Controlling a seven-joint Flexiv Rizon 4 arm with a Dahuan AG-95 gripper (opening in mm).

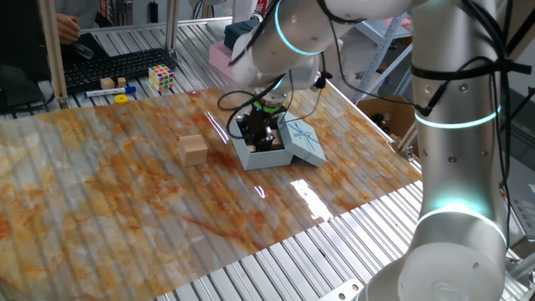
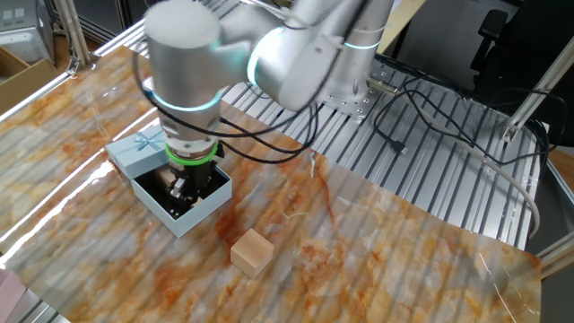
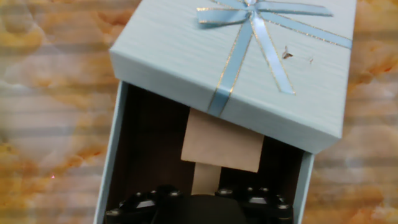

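Observation:
A pale blue gift box point(image 3: 113, 162) stands on the marble-patterned sheet. Its lid point(image 3: 186, 71), tied with a blue ribbon bow, leans askew across one side, leaving the dark interior partly uncovered. Inside lies a light wooden block point(image 3: 222, 142), partly under the lid's edge, with a narrower wooden piece or face point(image 3: 206, 179) nearer the gripper. My gripper point(image 2: 190, 196) points down into the box opening. Its black fingers point(image 3: 144, 202) spread apart at the bottom of the wrist view; their tips are hidden there. A second wooden cube point(image 2: 252, 253) sits outside on the sheet.
Beyond the sheet lie a colourful puzzle cube point(image 1: 161, 78), a marker point(image 1: 110, 92), a yellow ring point(image 1: 122, 99) and a keyboard point(image 1: 117, 70). A person's hand point(image 1: 68, 28) shows at the far left. Much of the sheet is clear.

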